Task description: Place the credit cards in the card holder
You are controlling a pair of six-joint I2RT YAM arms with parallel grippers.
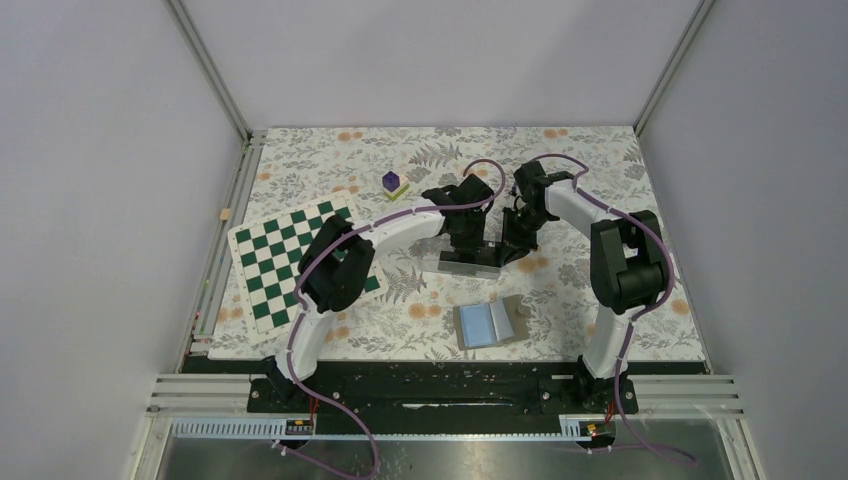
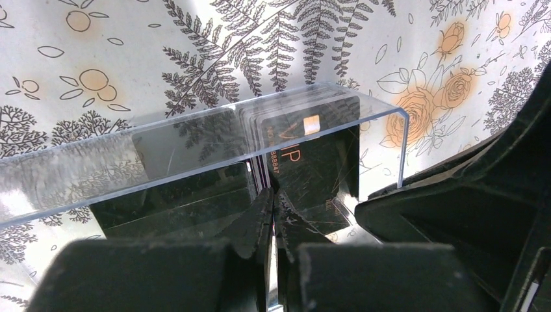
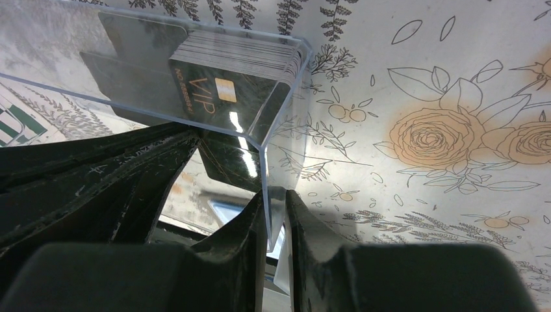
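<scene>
The clear card holder (image 2: pixel 195 143) holds black cards in two side-by-side groups. A black card marked VIP (image 2: pixel 318 156) fronts the stack at the right end, and another black card (image 2: pixel 175 205) lies to its left. The tips of my left gripper are shut at the near edge of the VIP card; nothing shows between them. At the holder's right end, my right gripper is shut on the clear end wall (image 3: pixel 273 166). From above, the arms partly cover the holder (image 1: pixel 470 268).
A grey stand with a blue panel (image 1: pixel 478 326) sits in front of the holder. The green-and-white checkerboard (image 1: pixel 265 270) lies to the left, and a small purple and yellow block (image 1: pixel 392 182) behind. The table's right side has free room.
</scene>
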